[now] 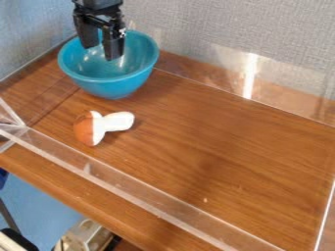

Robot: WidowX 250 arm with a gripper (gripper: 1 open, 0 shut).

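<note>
My black gripper (pixel 101 39) hangs open over a blue bowl (pixel 112 80) at the back left of the wooden table, its fingers down at about the bowl's rim, with nothing visible between them. A toy mushroom (pixel 102 125) with an orange cap and a white stem lies on its side in front of the bowl.
The table (pixel 222 167) is clear to the right. A clear low border runs along its edges, and grey textured walls (pixel 249 34) stand behind and to the left. Below the front left edge is a blue floor with some metal hardware.
</note>
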